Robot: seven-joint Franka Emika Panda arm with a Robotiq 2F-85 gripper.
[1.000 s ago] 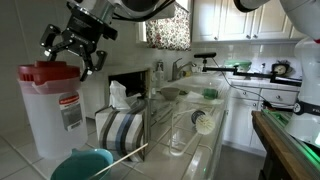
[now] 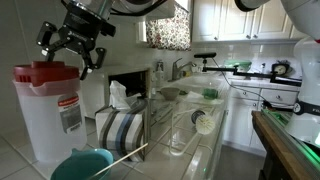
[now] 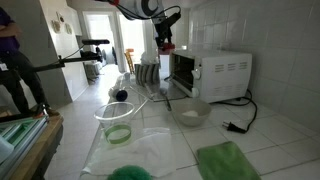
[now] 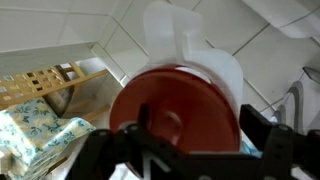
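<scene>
A white container (image 2: 55,122) with a red lid (image 2: 45,72) stands upright at the left of the counter in the first exterior view. My gripper (image 2: 70,54) hangs just above the lid, open, with its black fingers spread. From the wrist, the round red lid (image 4: 178,105) fills the middle, and the gripper's dark fingers (image 4: 268,137) show over its lower part. Whether they touch the lid cannot be told. In the second exterior view the gripper (image 3: 165,30) is small and far off, above a bit of the red lid (image 3: 167,47).
Right of the container stands a striped holder (image 2: 122,130); a teal bowl (image 2: 84,164) lies in front. A white toaster oven (image 3: 212,75), a pale bowl (image 3: 190,112), a clear cup (image 3: 115,122) and a green cloth (image 3: 226,162) occupy the counter. Bare tiles lie at the right.
</scene>
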